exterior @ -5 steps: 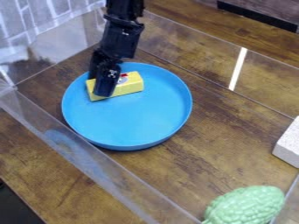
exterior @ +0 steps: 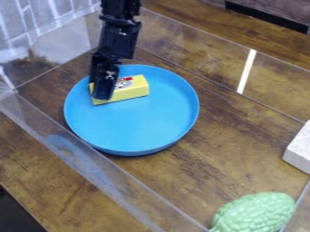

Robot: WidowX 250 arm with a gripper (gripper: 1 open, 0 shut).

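A yellow block [exterior: 132, 88] with a red and white label lies on a blue plate [exterior: 133, 128]. The black gripper [exterior: 101, 87] comes down from the top of the view onto the block's left part, hiding some of it. Its fingers are dark against each other, and I cannot tell whether they are open, shut or holding the block.
A green crinkled object [exterior: 252, 214] lies at the bottom right and a white block [exterior: 299, 145] at the right edge. Clear walls border the wooden surface. The wood right of the plate is mostly bare, with a white strip [exterior: 246, 71].
The gripper and arm have shifted slightly to the left over the block. The plate and block look the same.
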